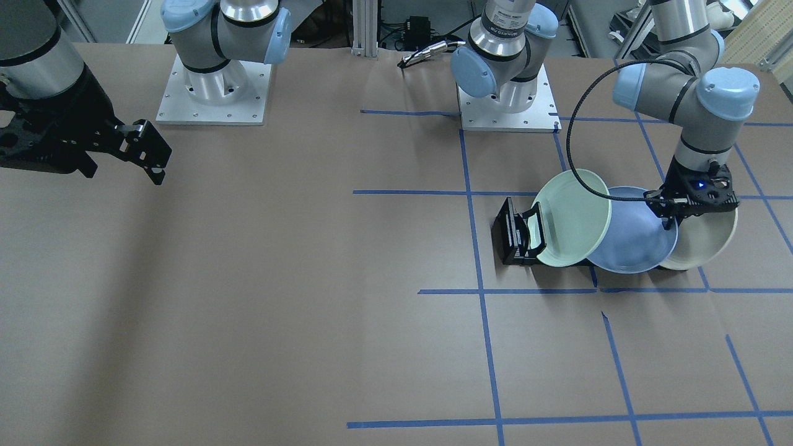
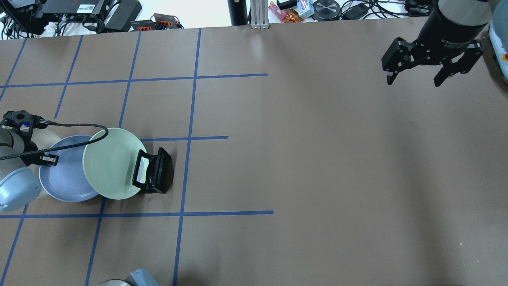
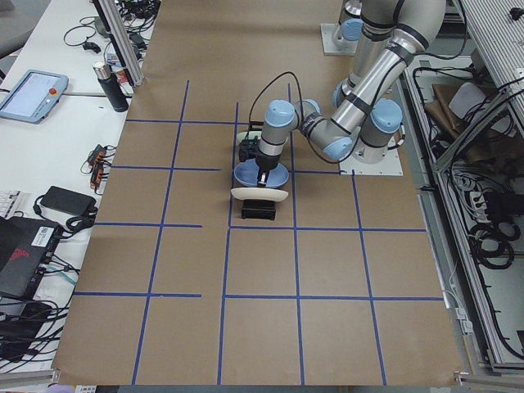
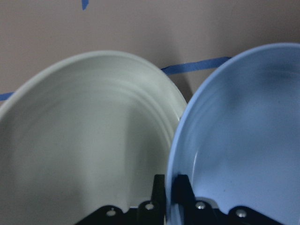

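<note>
A black rack (image 1: 511,234) holds three tilted plates: a pale green plate (image 1: 566,223), a blue plate (image 1: 624,241) and a cream plate (image 1: 702,241). In the wrist view the blue plate (image 4: 248,131) is on the right and the cream plate (image 4: 89,131) on the left. My gripper is shut on the blue plate's rim, one black finger on either side of it. In the top view, the gripper (image 2: 47,159) lies over that plate, partly behind a looping black cable.
Another arm's black gripper (image 2: 428,62) hangs over the empty right part of the table. Other arm bases (image 1: 505,119) stand along the back edge. The taped floor around the rack is clear.
</note>
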